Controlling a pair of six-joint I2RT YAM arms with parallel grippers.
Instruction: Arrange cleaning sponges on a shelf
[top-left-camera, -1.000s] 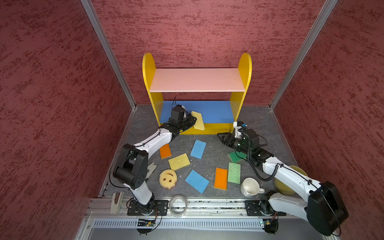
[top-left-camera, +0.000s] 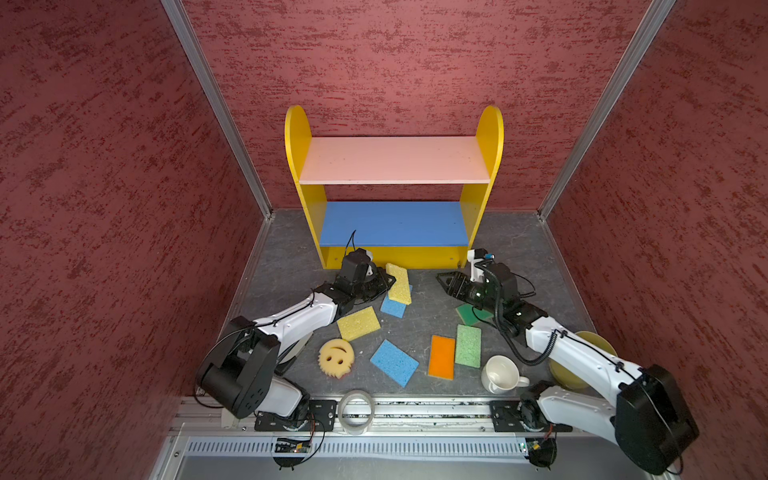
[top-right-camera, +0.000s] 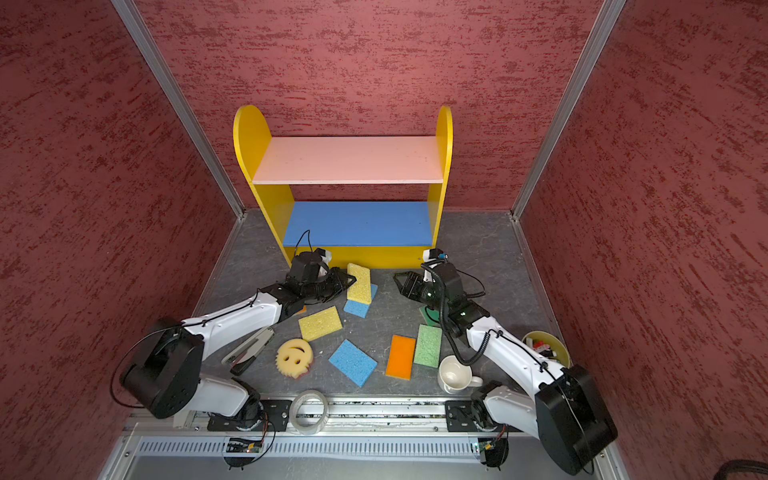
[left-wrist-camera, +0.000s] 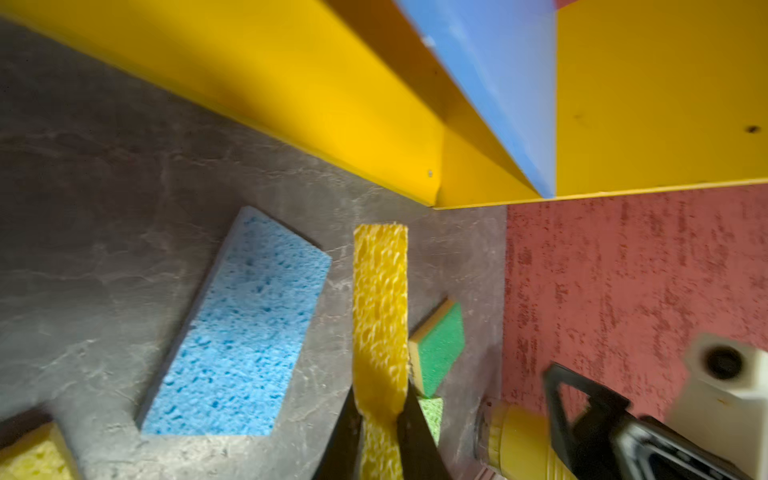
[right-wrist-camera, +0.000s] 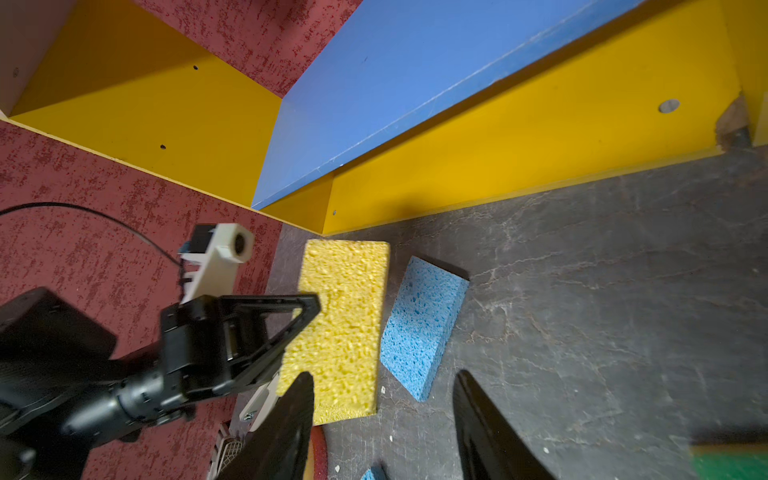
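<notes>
A yellow sponge (top-left-camera: 398, 283) is upright in my left gripper (top-left-camera: 386, 281), which is shut on it over the floor in front of the shelf's blue board (top-left-camera: 392, 224). A blue sponge (right-wrist-camera: 424, 320) lies beneath and beside it. My right gripper (top-left-camera: 448, 281) is open and empty, to the right. Another yellow sponge (top-left-camera: 358, 323), a blue sponge (top-left-camera: 393, 363), an orange sponge (top-left-camera: 441, 357), a light green sponge (top-left-camera: 468, 346) and a darker green sponge (left-wrist-camera: 438, 349) lie on the floor. Both shelf boards are empty.
A cookie-like face object (top-left-camera: 336, 358), a tape roll (top-left-camera: 356, 397), a white mug (top-left-camera: 500, 376) and a yellow bowl (top-right-camera: 560, 344) sit near the front. Knife-like tools (top-right-camera: 252, 348) lie at left. Floor beside the shelf is clear.
My left gripper has moved down and toward the front with the yellow sponge, away from the blue board's edge. The right gripper has barely moved.
</notes>
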